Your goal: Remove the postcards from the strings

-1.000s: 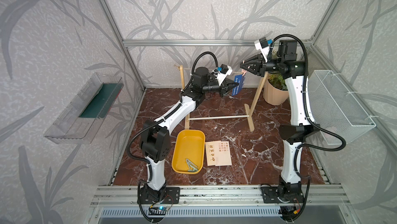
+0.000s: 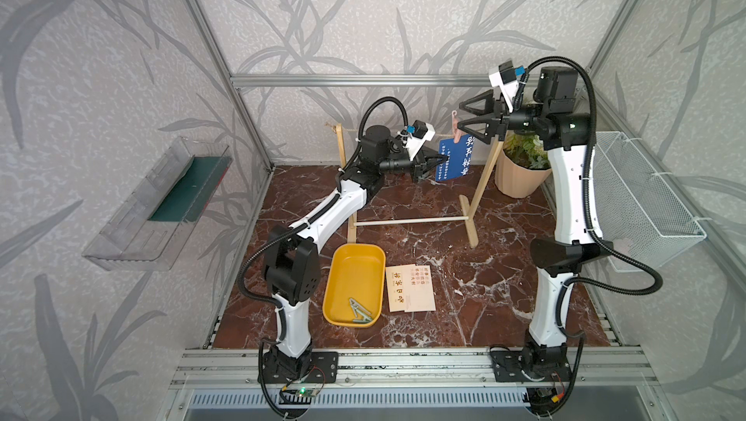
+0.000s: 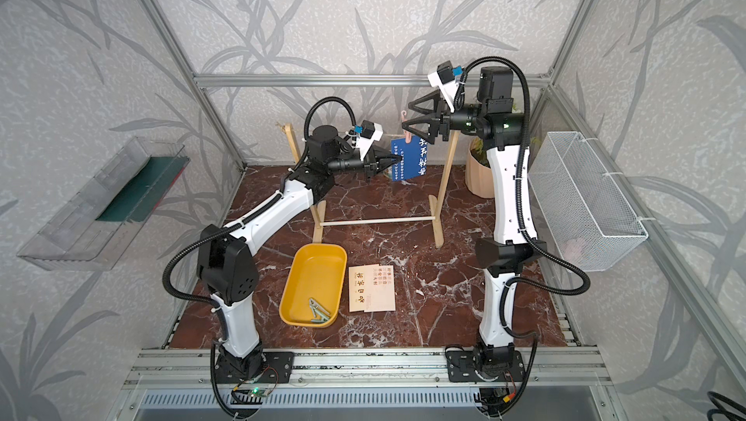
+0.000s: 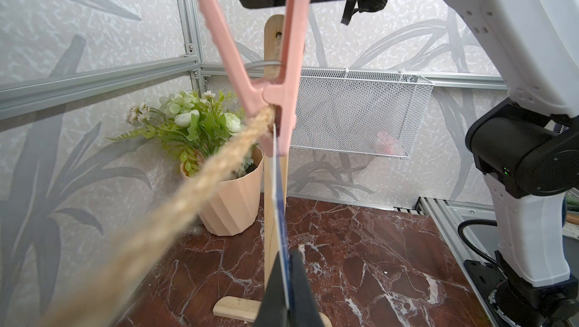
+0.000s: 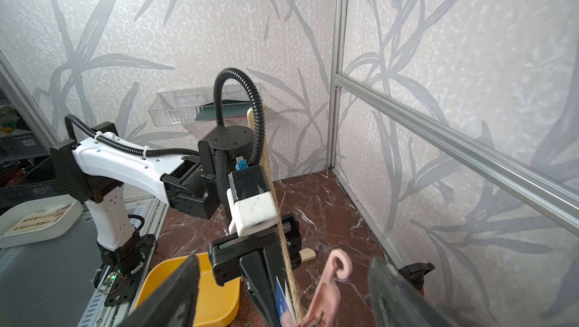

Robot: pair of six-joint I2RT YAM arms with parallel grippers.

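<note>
A blue postcard (image 2: 454, 160) hangs from the string (image 4: 205, 176) by a pink clothespin (image 4: 289, 73), near the rack's right post (image 3: 444, 184). My left gripper (image 2: 435, 160) is shut at the card's lower left; in the left wrist view the card is seen edge-on at its fingertips. My right gripper is open around the pink clip's upper part, its fingers apart and not touching it. Two beige postcards (image 2: 409, 288) lie on the table beside a yellow tray (image 2: 334, 300) holding green clothespins.
A potted plant (image 4: 229, 200) stands behind the rack's right end. A white mesh basket (image 3: 590, 219) is at the right, a clear bin (image 2: 116, 246) at the left. The table's front right is clear.
My right gripper has moved up and slightly right from the clothespin and is wider open. More of the blue card's face shows. My left arm is still.
</note>
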